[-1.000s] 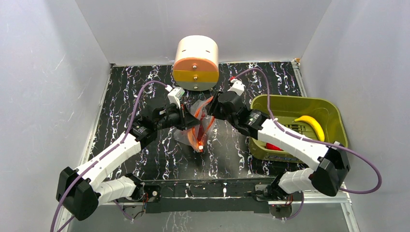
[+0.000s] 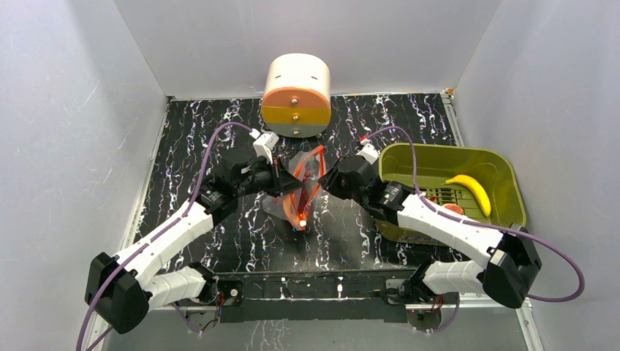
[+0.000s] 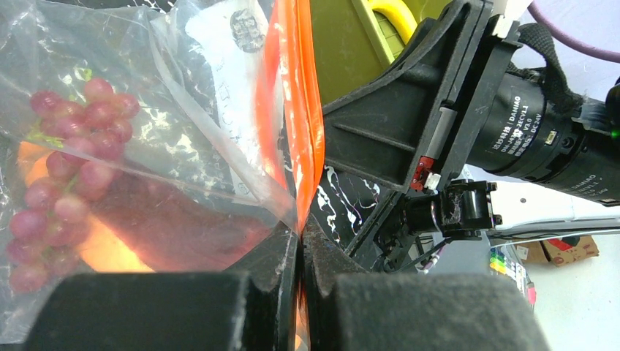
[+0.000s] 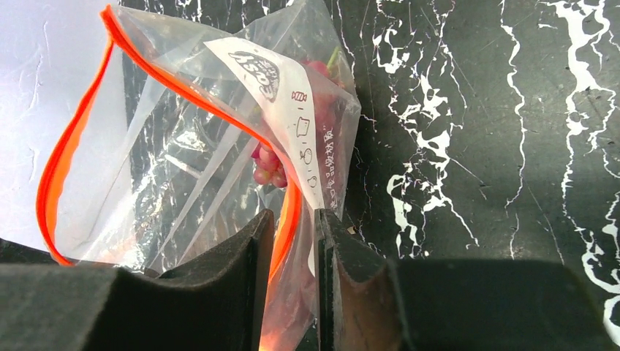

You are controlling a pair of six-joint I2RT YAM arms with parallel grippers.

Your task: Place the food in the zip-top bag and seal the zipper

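Note:
A clear zip top bag with an orange zipper rim (image 4: 208,106) stands between my arms, its mouth gaping in the right wrist view. Red grapes (image 3: 69,164) and a dark reddish food with something orange show through its wall. My left gripper is shut on the rim of the bag. At the opposite side of the mouth, my right gripper is part open, and the orange rim and bag wall run through the gap between its fingers. From above, the arms partly cover the bag.
On the right, a green bin (image 2: 504,172) holds a banana (image 2: 471,191) and a few reddish items, partly behind my right arm. A rounded box with coloured bands (image 2: 295,95) stands at the back. The dark marble-patterned table is clear in front of the bag.
My right gripper has come down toward the front along the bag's right side, baring the far end of the orange rim. The left arm and the bag look almost unmoved.

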